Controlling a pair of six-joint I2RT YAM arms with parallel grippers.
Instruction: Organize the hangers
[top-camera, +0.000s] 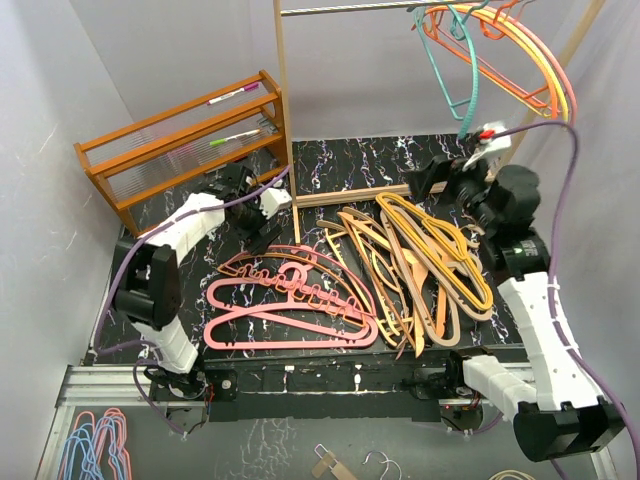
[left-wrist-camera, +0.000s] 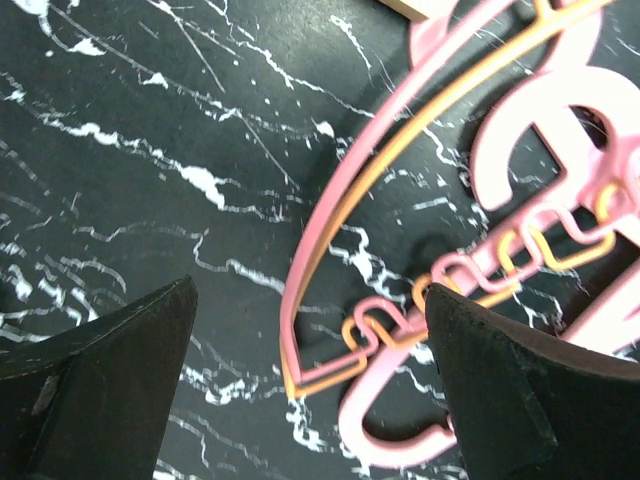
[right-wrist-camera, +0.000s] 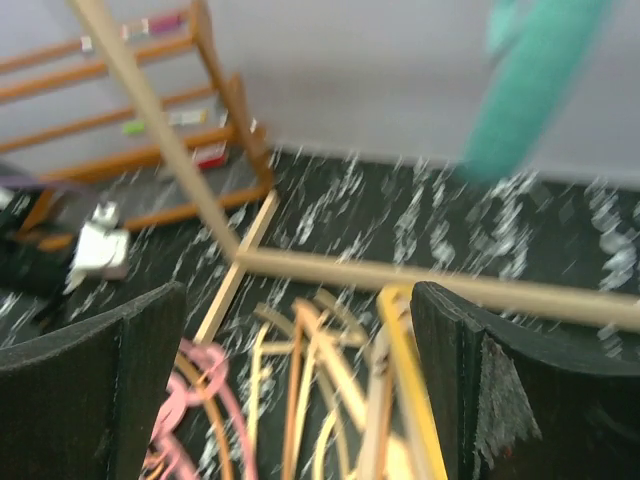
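Pink hangers (top-camera: 287, 342) lie left of centre on the black marble table (top-camera: 340, 160), with pink and orange wavy hangers (left-wrist-camera: 330, 225) on them. Wooden and yellow hangers (top-camera: 440, 225) lie at centre right. Teal, orange and pink hangers (top-camera: 545, 70) hang from the rail (top-camera: 350, 10) at upper right. My left gripper is open over the end of the thin wavy hangers, nothing held. My right gripper is open in the air over the right side, below the hanging hangers, with a blurred teal hanger (right-wrist-camera: 520, 80) ahead of it.
A wooden rack (top-camera: 170, 112) with markers stands at back left. The wooden stand's base bar (top-camera: 360, 195) borders the pile. Bare tabletop shows at the back centre and left. Blue and pink hangers (top-camera: 85, 450) lie outside, at lower left.
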